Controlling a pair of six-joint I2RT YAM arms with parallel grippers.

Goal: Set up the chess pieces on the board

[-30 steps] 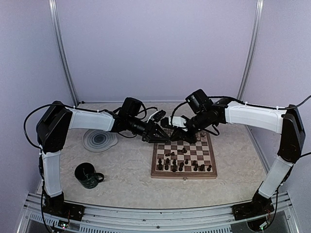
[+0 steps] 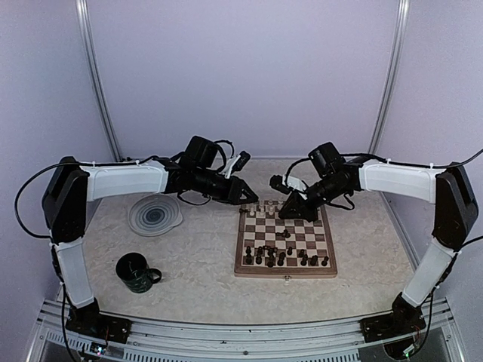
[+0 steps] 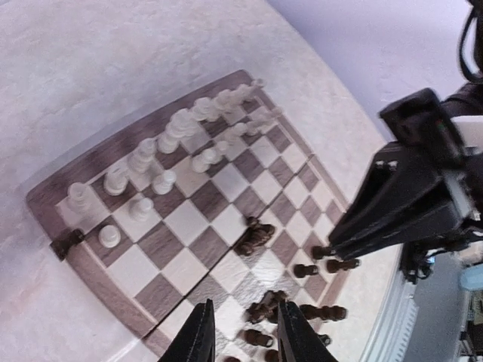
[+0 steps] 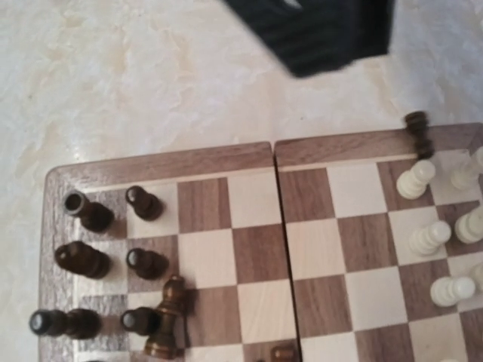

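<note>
The wooden chessboard (image 2: 284,273) holds white pieces (image 3: 142,158) along its far side and dark pieces (image 4: 90,260) along the near side, some dark ones lying down. A dark piece lies at the far left edge. My left gripper (image 2: 244,197) is raised over that far left corner; its fingertips show at the bottom of the left wrist view, apart, with nothing visible between them. My right gripper (image 2: 296,211) hangs over the board's far middle; whether it is shut or holds anything is hidden.
A dark mug (image 2: 132,275) stands at the front left, with a round grey lid (image 2: 155,215) behind it. Bare table lies around the board. The two arms are close together above it.
My left gripper has risen away from the board and from the right gripper. My right gripper has shifted slightly right and, most recently, down.
</note>
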